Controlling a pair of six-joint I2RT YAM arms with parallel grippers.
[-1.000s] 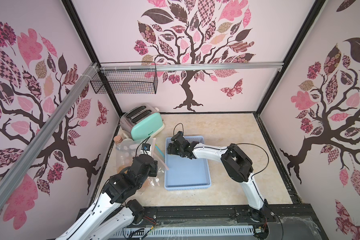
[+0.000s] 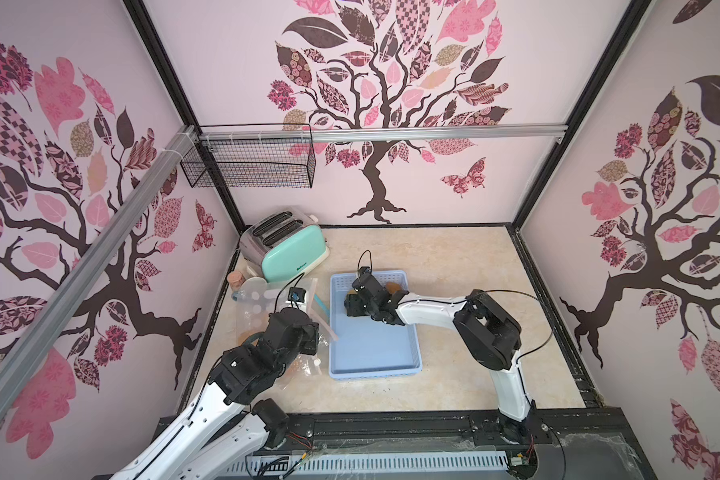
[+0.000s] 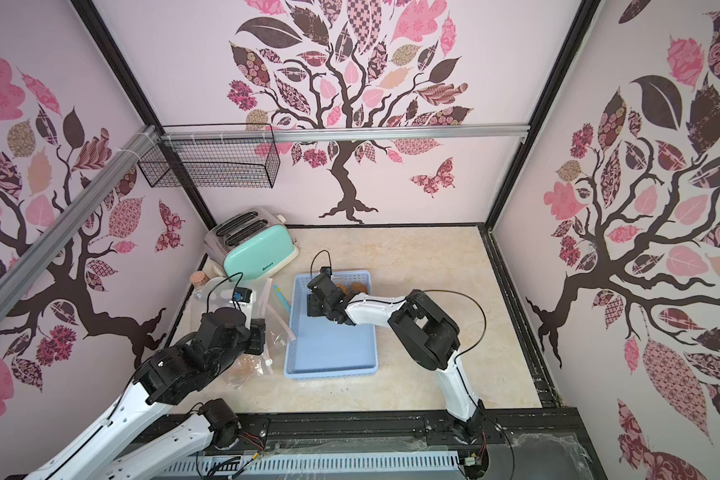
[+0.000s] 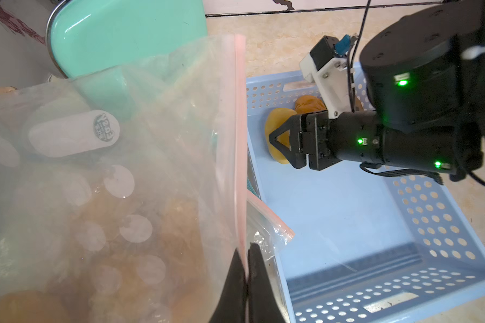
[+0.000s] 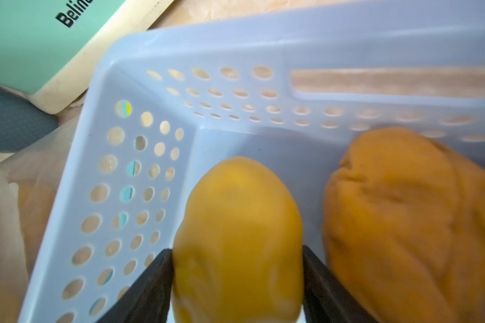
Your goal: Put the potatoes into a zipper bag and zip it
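A clear zipper bag (image 4: 118,193) with pink seal and orange-brown shapes inside fills the left wrist view's left half; my left gripper is shut on its edge, left of the blue basket (image 2: 376,352). In the basket's back part, my right gripper has its fingers either side of a yellow potato (image 5: 237,215); whether it grips firmly, I cannot tell. An orange-brown, wrinkled potato (image 5: 409,210) lies to its right.
A mint toaster (image 2: 288,252) stands at the back left, near the bag. A wire rack (image 2: 248,164) hangs above on the rail. The table (image 2: 472,256) is bare behind and right of the basket.
My right arm has shifted slightly right and toward the front within the basket. The left arm has barely moved.
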